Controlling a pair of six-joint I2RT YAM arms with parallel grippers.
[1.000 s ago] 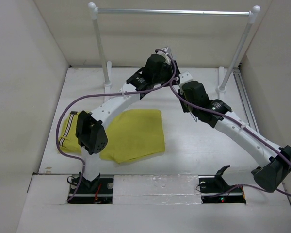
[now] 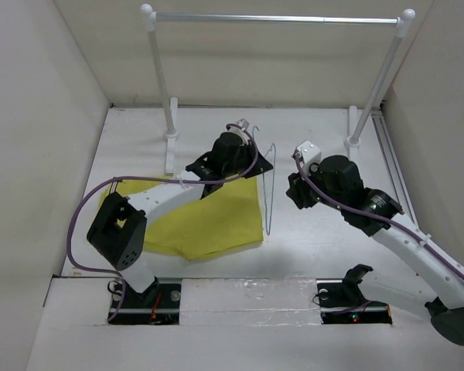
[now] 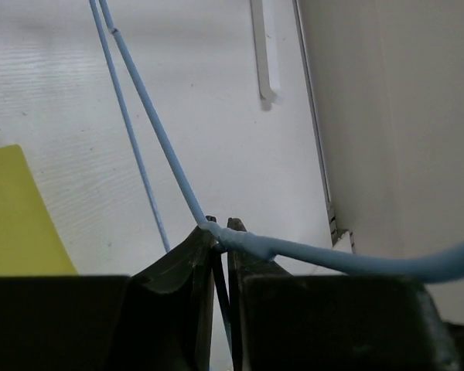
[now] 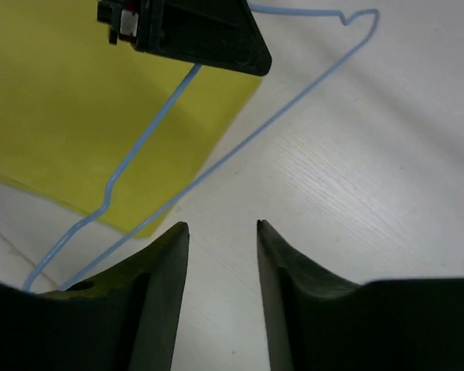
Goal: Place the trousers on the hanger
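Observation:
A thin blue wire hanger (image 2: 268,193) hangs from my left gripper (image 2: 269,165), above the table beside the trousers' right edge. In the left wrist view the fingers (image 3: 189,259) are closed on the wire near the twisted neck (image 3: 243,241), and the hook end runs off to the right. The yellow-green trousers (image 2: 216,224) lie flat at left of centre, partly covered by my left arm. My right gripper (image 2: 294,193) is apart from the hanger, to its right. Its fingers (image 4: 166,267) stand wide with nothing between them, and the hanger wire (image 4: 247,139) passes beyond.
A white rack with a metal rail (image 2: 278,18) spans the back, its posts standing on white feet (image 2: 171,139). The table's right half (image 2: 317,239) is bare. Walls close in on both sides.
The left gripper has moved left and toward the front with the hanger. The right gripper has drawn away from the wire. The trousers lie unchanged.

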